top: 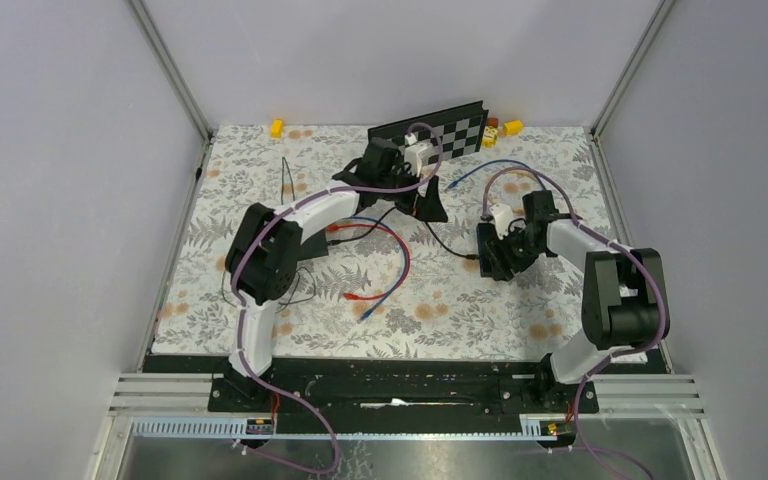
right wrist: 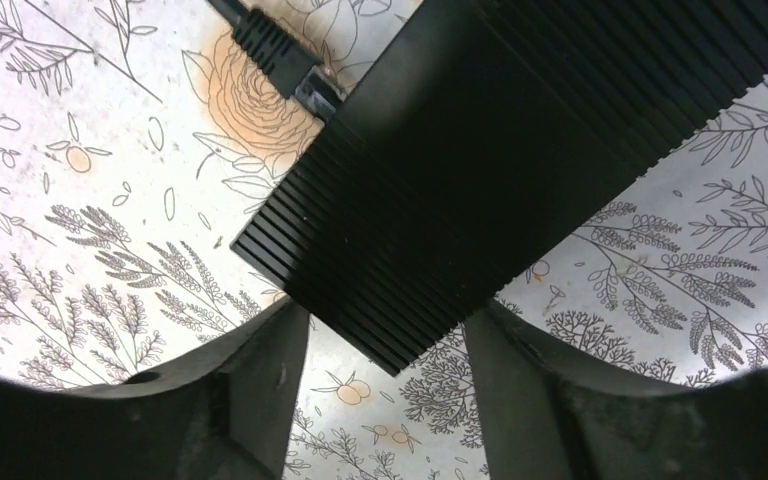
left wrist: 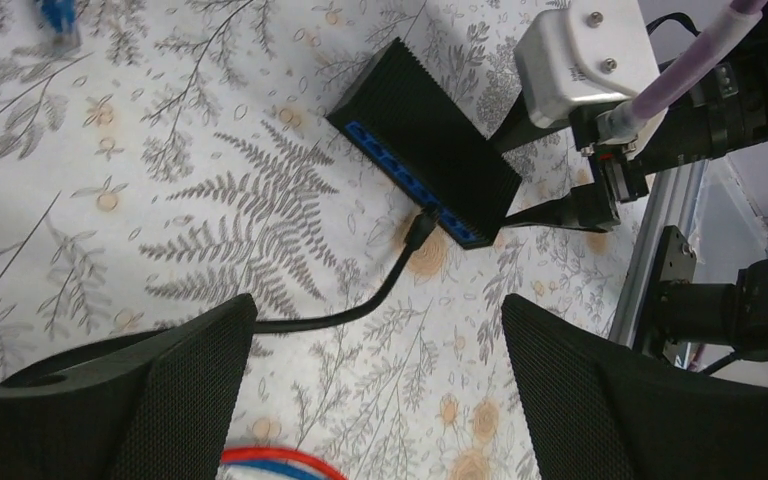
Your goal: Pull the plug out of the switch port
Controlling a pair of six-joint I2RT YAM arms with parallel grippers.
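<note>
A black switch with ridged edges lies at the table's right, a black cable's plug in one of its ports, also seen in the left wrist view (left wrist: 418, 232). My right gripper is part open over the switch's near end, a finger on either side of it; whether they touch it I cannot tell. My left gripper stands open to the left of the switch, above the black cable, nothing between its fingers.
A checkerboard panel (top: 458, 138) and yellow pieces (top: 512, 127) stand at the back. Red and blue cables (top: 405, 262) lie mid-table; a dark object (top: 315, 248) is on the left, partly hidden by the left arm. The front middle is fairly clear.
</note>
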